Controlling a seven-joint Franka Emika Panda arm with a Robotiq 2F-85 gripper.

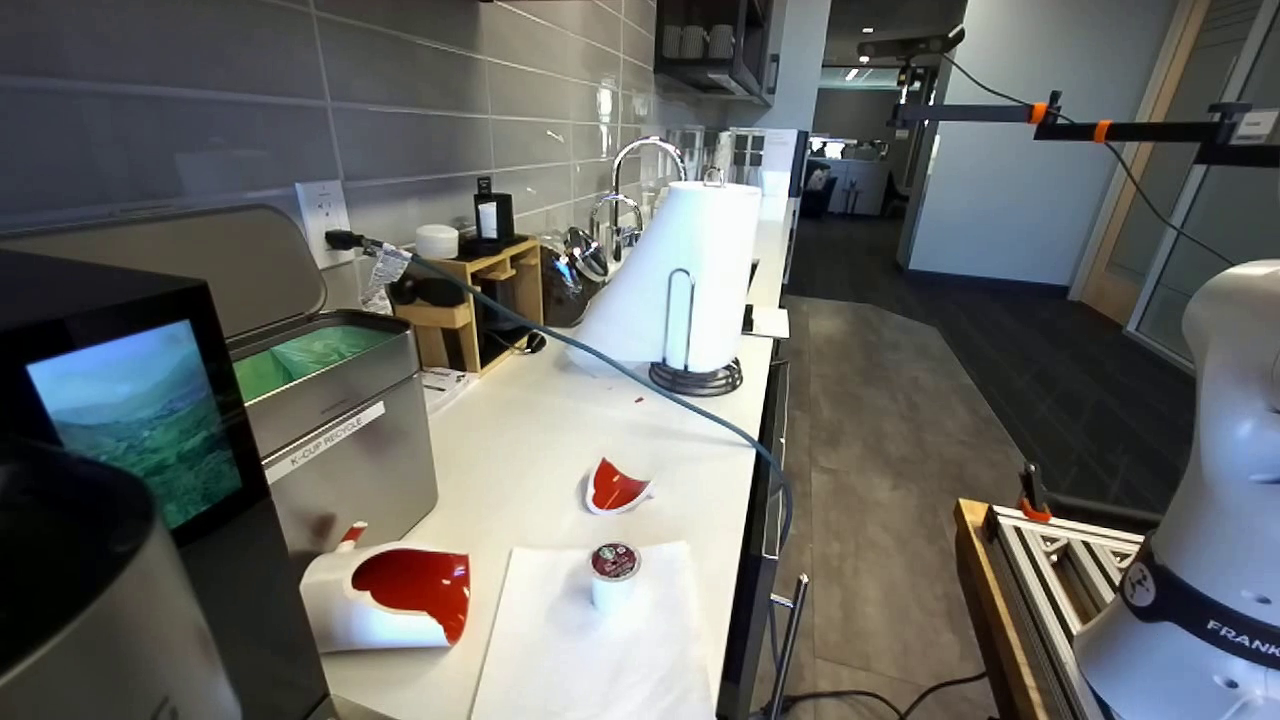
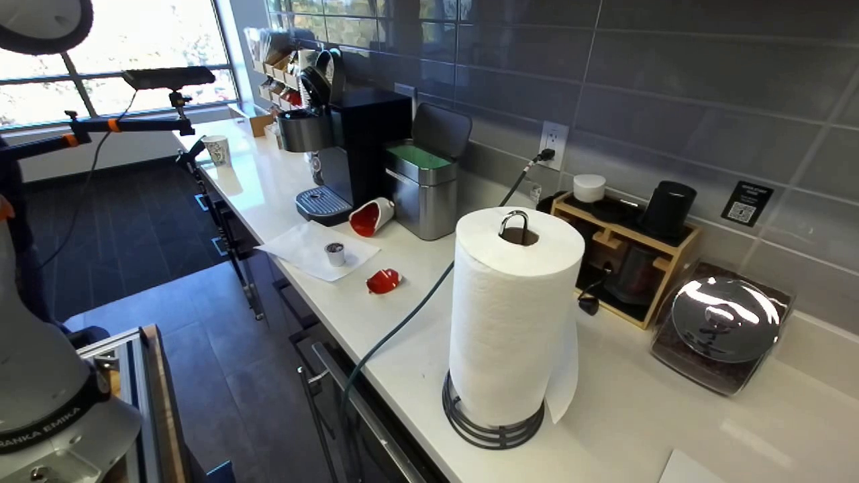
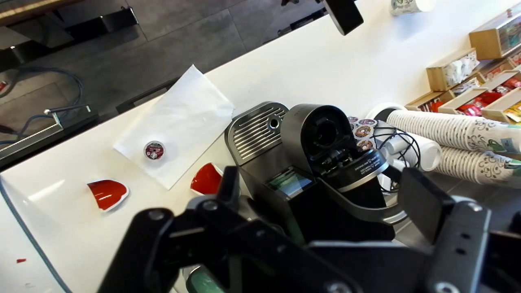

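Note:
My gripper is open in the wrist view, its two dark fingers far apart with nothing held between them. It hangs high over the counter, and the coffee machine [image 3: 312,161] shows below and between the fingers. A coffee pod [image 1: 614,576] with a dark red lid stands upright on a white paper towel [image 1: 552,660]. The broken mug [image 1: 386,598], white outside and red inside, lies on its side near the steel bin. Its curved shard [image 1: 615,487] rests apart on the bare counter. Both exterior views leave the gripper out.
An open steel K-cup bin [image 2: 423,193] with a green liner stands by the wall. A paper towel roll [image 2: 515,322] rises from the counter, and a cable [image 2: 394,330] crosses in front of it. Stacked paper cups [image 3: 454,129] sit past the coffee machine.

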